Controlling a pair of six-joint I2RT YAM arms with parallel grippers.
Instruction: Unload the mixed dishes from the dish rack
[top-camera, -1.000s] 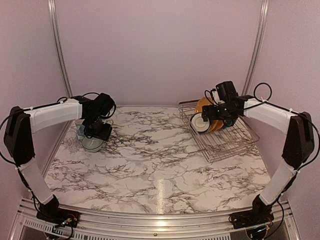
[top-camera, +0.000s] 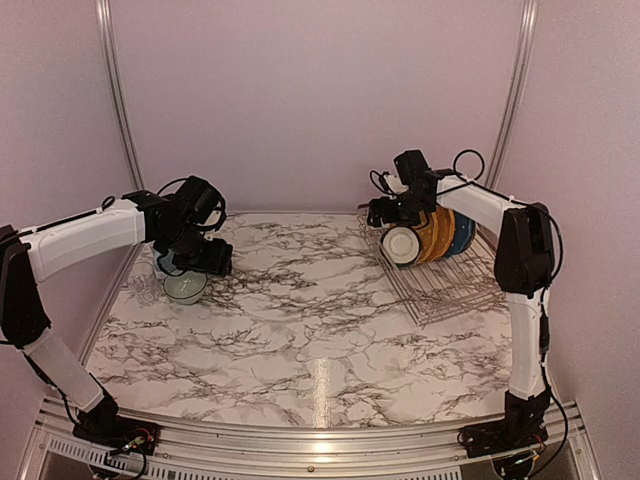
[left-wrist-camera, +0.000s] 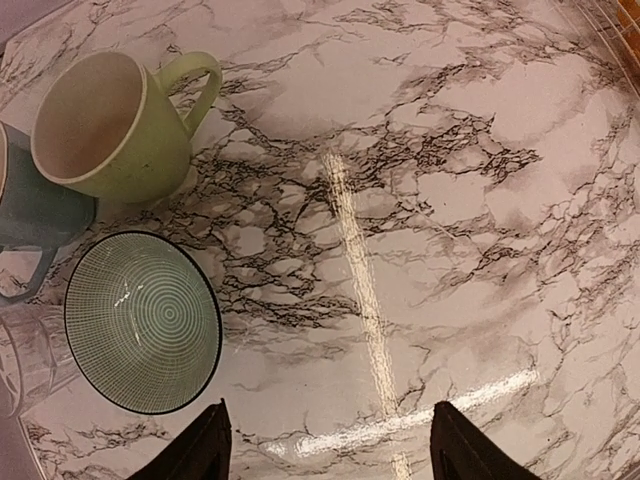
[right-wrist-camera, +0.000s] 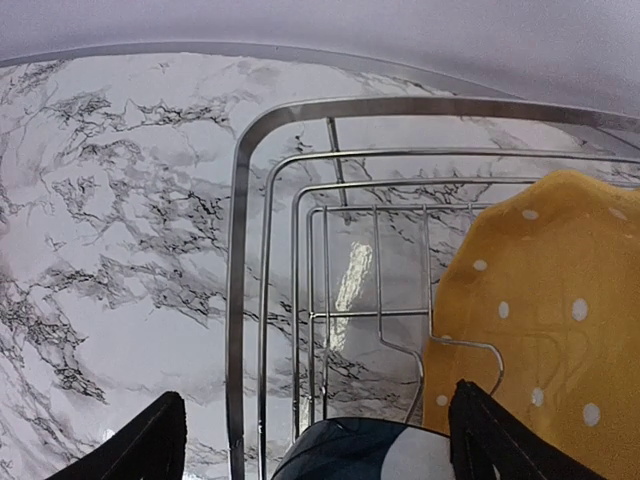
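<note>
The wire dish rack (top-camera: 430, 290) stands at the right of the table. In it a small dark blue and white bowl (top-camera: 401, 246), orange plates (top-camera: 430, 240) and a blue plate (top-camera: 463, 235) stand on edge. My right gripper is open over the rack's back left corner, the small bowl's dark edge (right-wrist-camera: 345, 445) low between its fingers and a spotted orange plate (right-wrist-camera: 560, 300) to the right. On the left, my open left gripper hangs empty beside a ribbed pale bowl (left-wrist-camera: 145, 322) resting on the table.
Around the bowl stand a green mug (left-wrist-camera: 150, 150), a blue-grey mug (left-wrist-camera: 40, 205) and a clear glass (left-wrist-camera: 35, 350). The marble tabletop (top-camera: 300, 320) is bare between them and the rack. A wall rises close behind the rack.
My right gripper has moved left and back, from in front of the plates to the rack's back left corner. The left gripper has shifted slightly right. The dishes appear unmoved.
</note>
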